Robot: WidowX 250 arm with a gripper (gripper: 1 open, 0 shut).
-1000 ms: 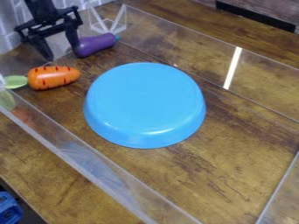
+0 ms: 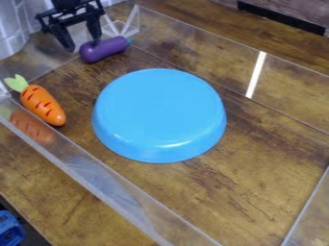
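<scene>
A purple eggplant toy point(image 2: 103, 49) lies at the top left, beside my black gripper point(image 2: 77, 29), whose fingers hang apart just above and left of it with nothing seen held. An orange carrot toy point(image 2: 40, 102) with a pale green top lies at the left, angled toward the bottom. A large blue upside-down plate or disc point(image 2: 160, 113) sits in the middle of the wooden surface.
Clear plastic walls point(image 2: 115, 207) border the wooden floor point(image 2: 251, 159). A blue object point(image 2: 7, 229) is at the bottom-left corner. The right side is clear.
My gripper has moved up, away from the carrot. The carrot has turned from lying sideways to pointing downward and has shifted left.
</scene>
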